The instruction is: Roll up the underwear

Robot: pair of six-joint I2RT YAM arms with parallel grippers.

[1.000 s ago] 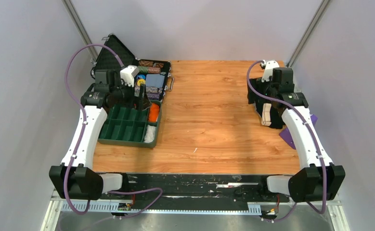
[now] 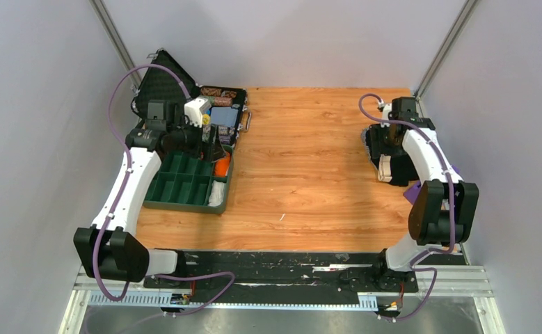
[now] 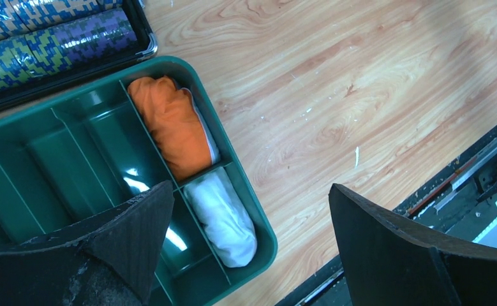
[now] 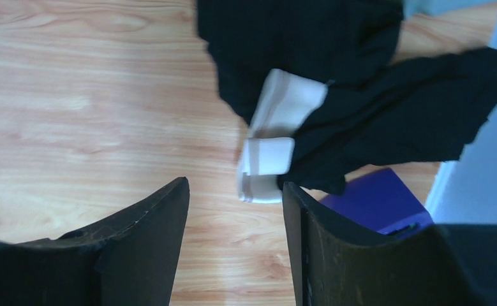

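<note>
A pile of black underwear (image 2: 400, 174) (image 4: 399, 121) with white waistbands (image 4: 284, 102) lies at the table's right. My right gripper (image 2: 381, 149) hangs over it, fingers apart with nothing between them; the right wrist view is blurred. My left gripper (image 2: 211, 149) is open above the green divided box (image 3: 41, 172), which holds an orange rolled garment (image 3: 169, 127) and a white one (image 3: 223, 220) in two compartments.
A black case (image 2: 163, 80) with rows of chips (image 3: 73, 44) stands behind the box. A purple object (image 4: 373, 197) lies beside the pile. The middle of the table (image 2: 303, 167) is clear.
The right arm has shifted, its elbow drawn back and bent more, with the gripper over the pile. The left arm has moved very slightly.
</note>
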